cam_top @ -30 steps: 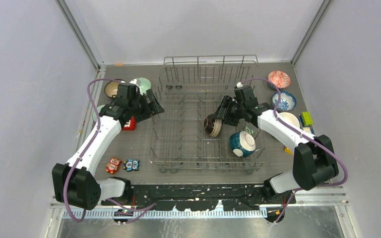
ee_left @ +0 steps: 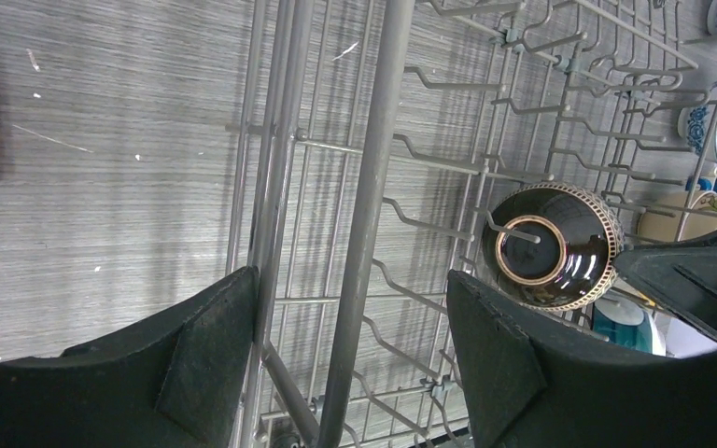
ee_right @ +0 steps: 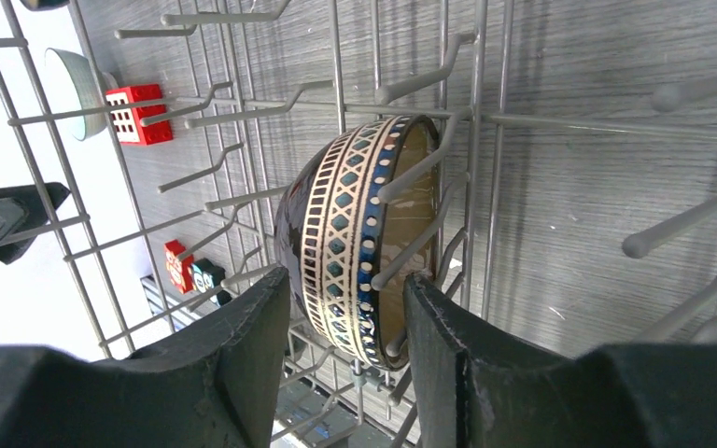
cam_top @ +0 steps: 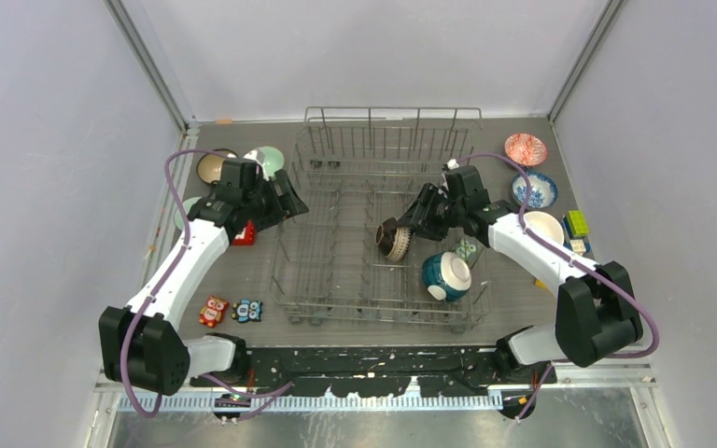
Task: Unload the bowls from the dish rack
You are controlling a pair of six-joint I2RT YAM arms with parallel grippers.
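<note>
A dark brown bowl with a patterned rim band [ee_right: 345, 224] stands on edge among the tines of the dish rack [cam_top: 373, 322]. My right gripper is shut on this bowl, its banded rim part between the fingers; tines cross its open side. Toward the front right of the rack lies a teal and white bowl [cam_top: 446, 276], tilted. At the rack's left side, my left gripper is open; rack rails show between its fingers, and whether they touch is hard to tell.
Outside the rack on the right are a red patterned bowl [cam_top: 526, 149], a blue patterned bowl [cam_top: 535, 190] and a cream bowl [cam_top: 545, 228]. Bowls and red blocks [cam_top: 244, 235] lie to the left, with owl figures [cam_top: 247, 311] nearer the front.
The rack, with the brown and teal bowls in it, has shifted slightly left and toward the front. My right gripper has moved a little left with it. The left arm looks still.
</note>
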